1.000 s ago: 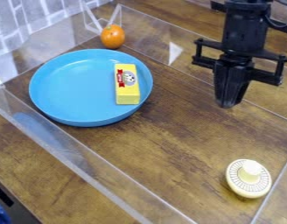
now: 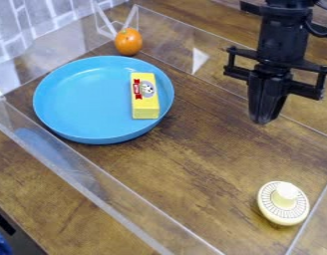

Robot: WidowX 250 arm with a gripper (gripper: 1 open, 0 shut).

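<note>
My black gripper [image 2: 269,108] hangs over the right side of the wooden table, its fingers pointing down and shut, with nothing seen between them. To its left a blue plate [image 2: 76,105] holds on its right half a yellow box [image 2: 145,98] with a small red label. An orange round fruit [image 2: 128,42] sits behind the plate. A cream round object with a raised knob [image 2: 282,203] lies at the front right, below the gripper in the view.
Clear plastic walls border the wooden table [image 2: 179,179]. The middle and front of the table, between the plate and the round object, are bare.
</note>
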